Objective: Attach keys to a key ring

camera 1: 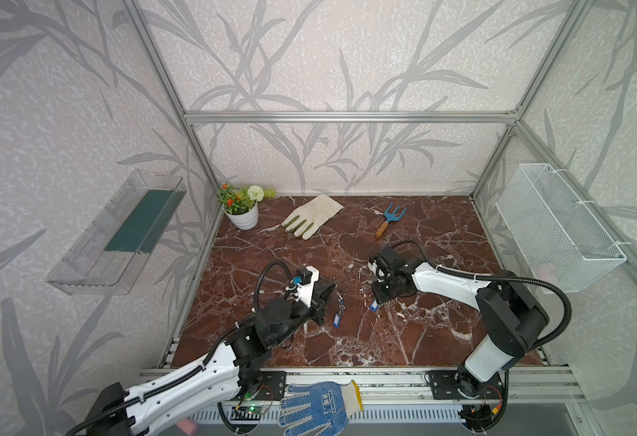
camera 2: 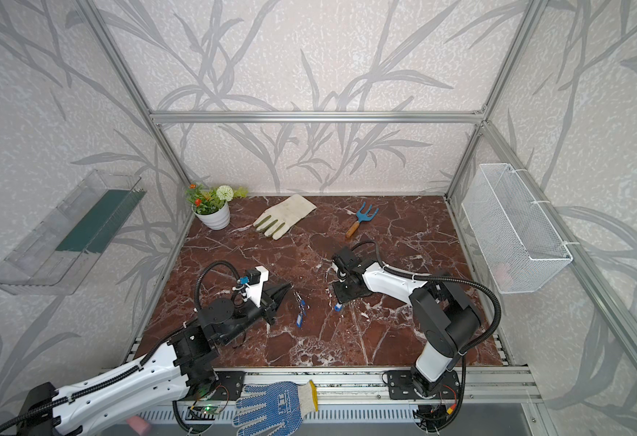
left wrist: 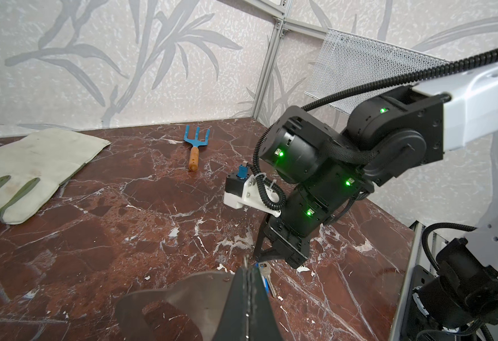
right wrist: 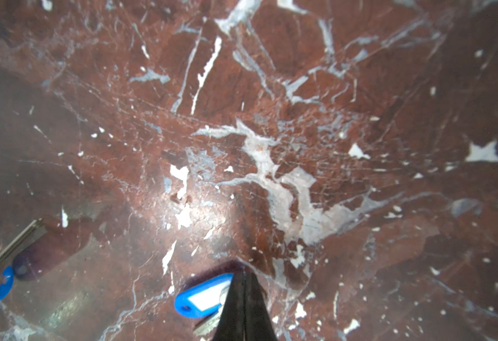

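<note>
Left of centre, my left gripper [camera 1: 333, 285] is shut above the table. A blue-tagged bunch with metal parts [camera 1: 337, 318] shows just beside and below its tip. Whether a thin ring is pinched there I cannot tell. In the left wrist view its fingers [left wrist: 247, 307] meet, with a blurred grey shape behind them. My right gripper is shut, pointing down at the second blue-and-white tag [right wrist: 203, 296] and a key beside it. The tag's end runs behind the fingers, so any grip on it is hidden. Another key [right wrist: 16, 244] with blue plastic shows at the lower left.
A white-and-green glove [camera 1: 313, 216], a flowerpot [camera 1: 243, 216] and a blue hand fork [camera 1: 389, 218] lie or stand at the back. A blue glove [camera 1: 318, 407] is at the front edge. Wire baskets [camera 1: 562, 229] hang on the side walls. Much of the left and right tabletop is bare.
</note>
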